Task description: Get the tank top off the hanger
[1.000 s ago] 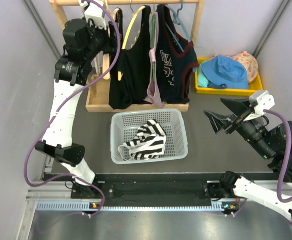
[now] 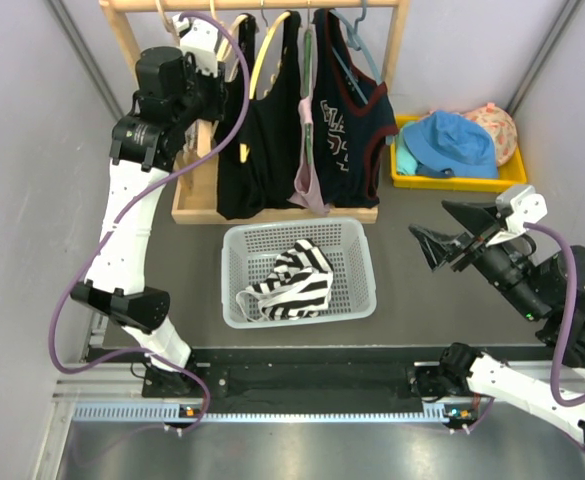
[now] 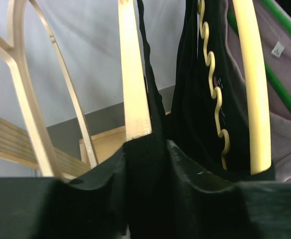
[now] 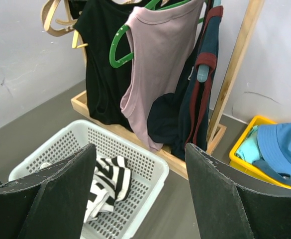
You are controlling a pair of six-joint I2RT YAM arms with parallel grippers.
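Black tank-top cloth (image 2: 237, 180) hangs at the left of the rack, beside more black cloth on a yellow hanger (image 2: 263, 55). My left gripper (image 2: 215, 92) is up at the rack's left side. In the left wrist view, a pale wooden hanger arm (image 3: 134, 84) runs down into black fabric (image 3: 152, 162), which lies between the blurred fingers of that gripper. How firmly they close on it cannot be told. Away to the right, my right gripper (image 2: 438, 226) is open and empty, its fingers (image 4: 60, 194) wide apart.
Further right on the rack hang a pink top (image 2: 309, 150) and a navy top (image 2: 347, 120). A grey basket (image 2: 234, 265) holding a striped cloth (image 2: 297, 285) sits in front. At the back right is a yellow bin (image 2: 442, 184) with hats. Bare floor lies right of the basket.
My left gripper has shifted slightly right and toward the front, near the hanger's end. The right arm, the basket and the other garments look unchanged.
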